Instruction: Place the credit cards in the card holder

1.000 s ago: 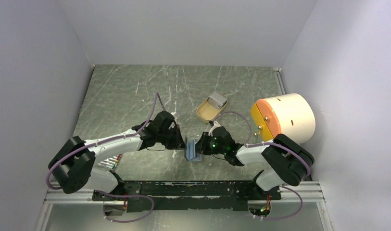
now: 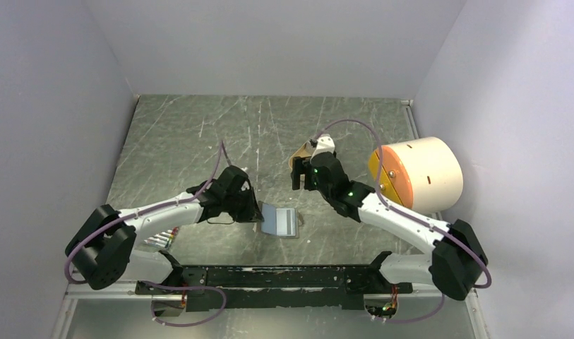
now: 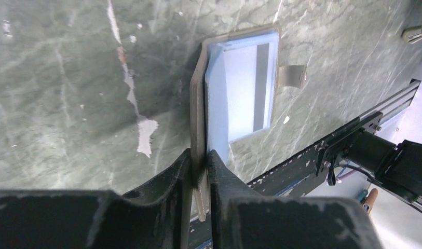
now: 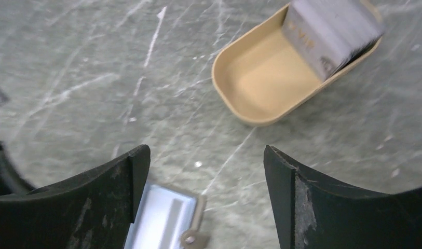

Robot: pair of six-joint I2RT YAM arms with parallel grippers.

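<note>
My left gripper is shut on the side of the card holder (image 3: 243, 91), whose blue-white inner sleeve shows with a dark stripe; it lies near the table's front middle in the top view (image 2: 284, 222). My right gripper stands open above the table between the holder and a beige tray (image 4: 255, 83), nothing between its fingers. Grey packets (image 4: 328, 33), perhaps the cards, sit at the tray's far end; whether they are cards cannot be told.
An orange and cream cylinder (image 2: 425, 176) with a yellow face stands at the right. Several pens (image 2: 160, 239) lie at the front left. The back left of the table (image 2: 178, 134) is clear.
My right gripper has risen from the holder and moved back toward the tray, now open. My left gripper has shifted slightly left, and the holder appears more spread open.
</note>
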